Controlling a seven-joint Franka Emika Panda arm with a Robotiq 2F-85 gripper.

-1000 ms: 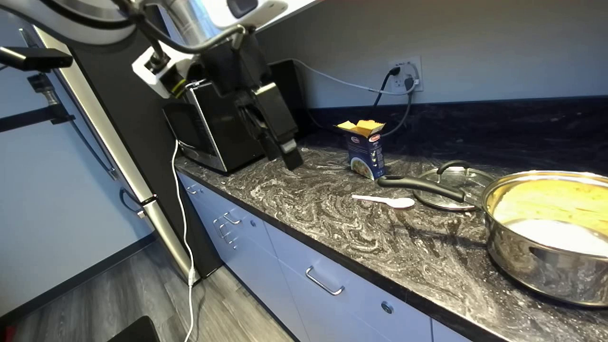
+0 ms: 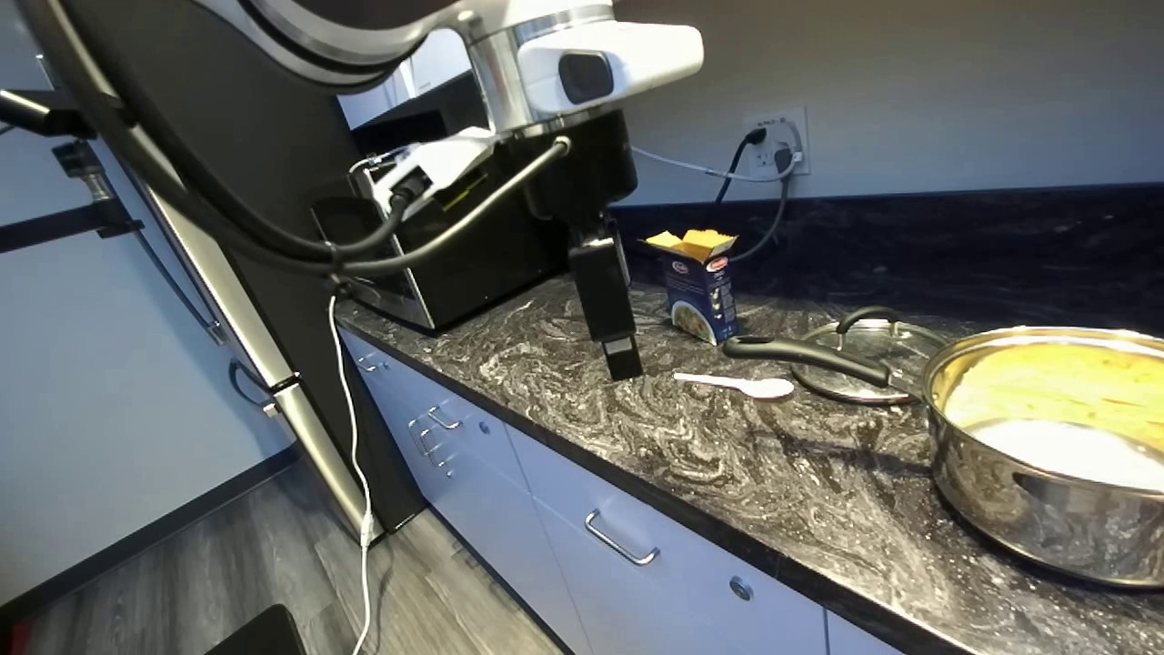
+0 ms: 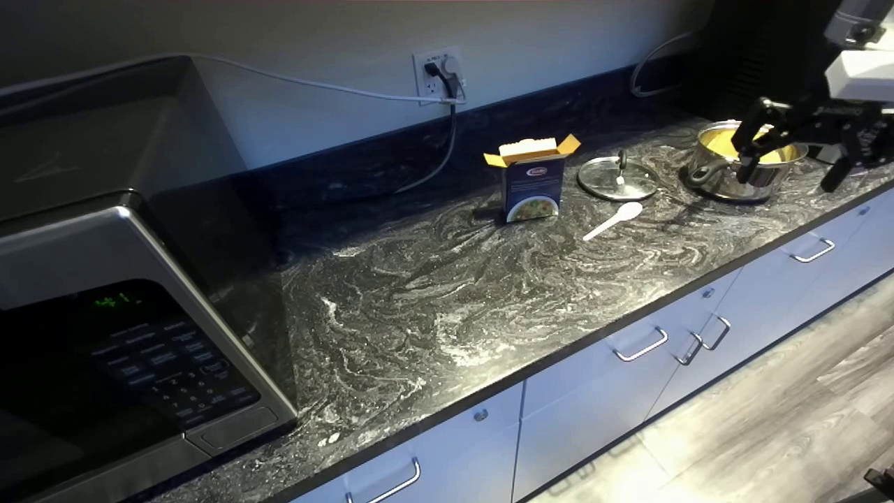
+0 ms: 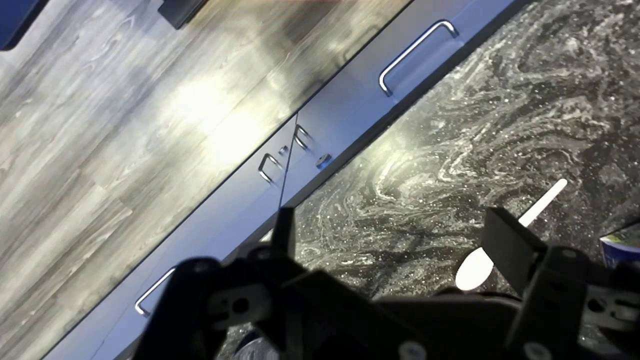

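My gripper is open above the countertop, with nothing between its fingers. In the wrist view a white spoon (image 4: 475,269) lies on the counter below, partly covered by the right-hand finger (image 4: 510,246). Exterior view 1 has the gripper (image 2: 624,366) hanging in the air, left of the spoon (image 2: 767,387) in the picture. A blue open-topped box (image 3: 536,188) stands upright near the back wall, beside the spoon (image 3: 616,219). The steel pot (image 2: 1048,513) holds something yellow, and its glass lid (image 2: 873,355) lies flat on the counter.
A microwave (image 3: 142,360) occupies one end of the counter. The pot's black handle (image 2: 807,355) reaches out over part of the lid. Plugged cables run from the wall outlet (image 2: 777,144). Bare countertop (image 3: 436,293) stretches between microwave and box.
In exterior view 1 my gripper has moved right and lower, toward the spoon, and now points more nearly straight down. Spoon, box, lid and pot have stayed where they were.
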